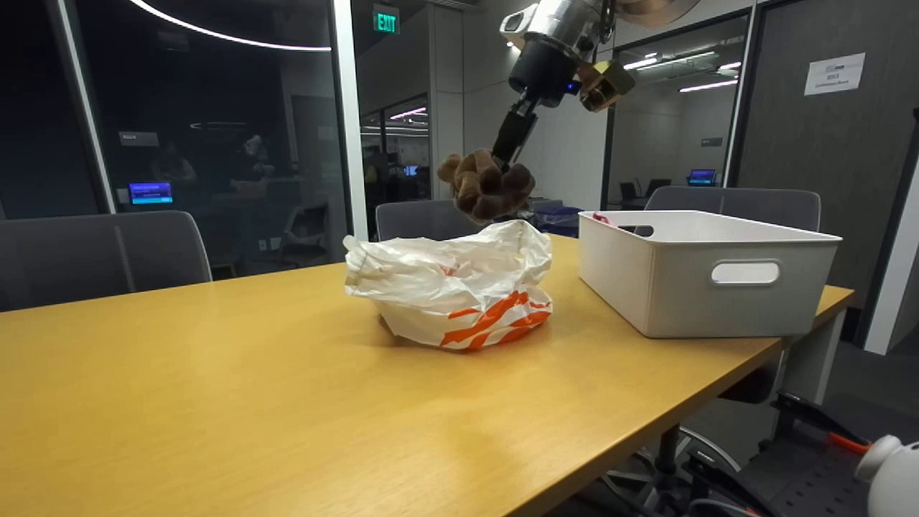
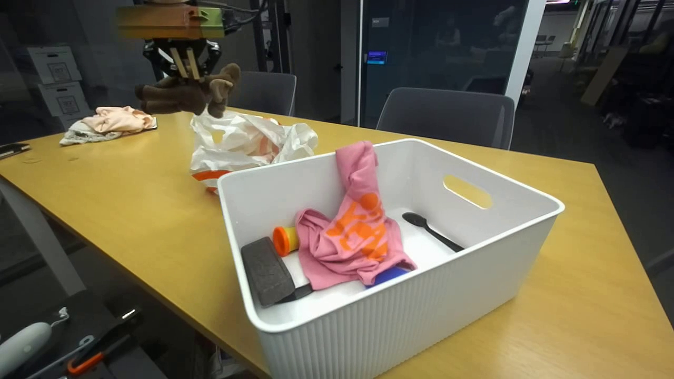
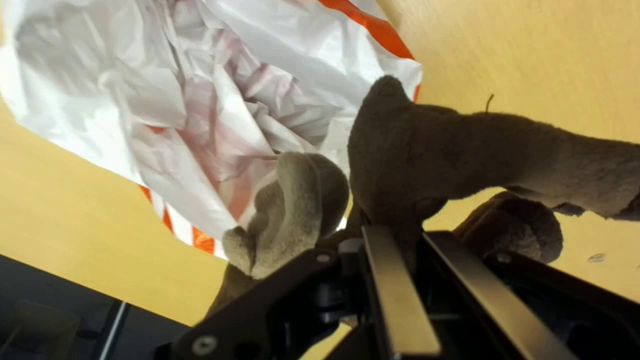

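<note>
A brown plush toy (image 1: 488,188) hangs in the air with my gripper (image 2: 187,70) shut on it. In the wrist view the soft brown plush (image 3: 408,156) spreads out to both sides of the fingers (image 3: 399,294). Below it, the white plastic bag (image 1: 448,284) with orange print rests on the table, its mouth crumpled and partly open. From above, the wrist view shows the bag (image 3: 198,90) just beyond the toy; the toy hangs just above the bag in the first exterior view.
A white bin (image 2: 392,335) stands near the bag, holding a pink cloth (image 2: 357,221), a black spoon (image 2: 433,231), a dark brush-like block (image 2: 265,270) and a small yellow tub (image 2: 285,240). Folded cloths (image 2: 110,123) lie at the table's far end. Much of the table (image 1: 215,388) is clear.
</note>
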